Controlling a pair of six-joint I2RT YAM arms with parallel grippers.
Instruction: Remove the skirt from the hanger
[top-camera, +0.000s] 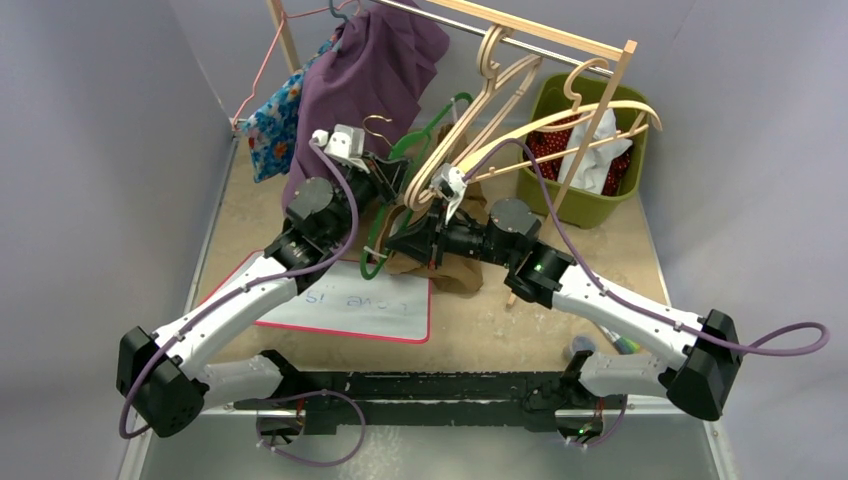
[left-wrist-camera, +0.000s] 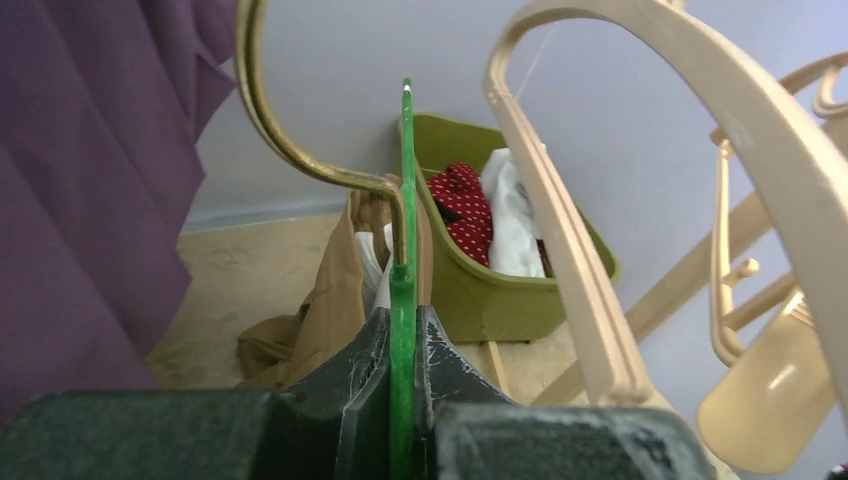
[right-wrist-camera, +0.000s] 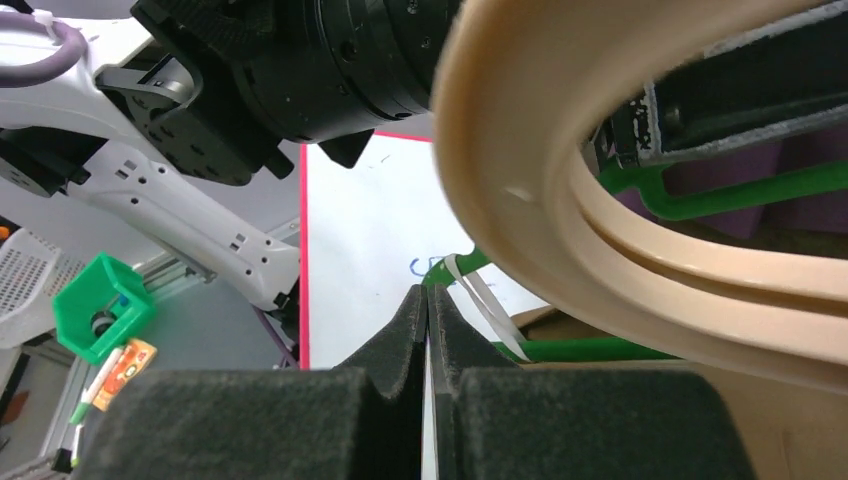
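The green hanger is tilted below the rack, and my left gripper is shut on it just beneath its brass hook. The brown skirt hangs low on that hanger, with much of it behind the arms in the top view. A white strap loop circles the hanger's near end. My right gripper is shut with nothing between its fingers; the loop lies just outside them, on the right in the right wrist view.
Wooden hangers crowd close to both grippers; one curved end passes across the right wrist view. Purple cloth hangs at left. A green bin stands back right, and a whiteboard lies in front.
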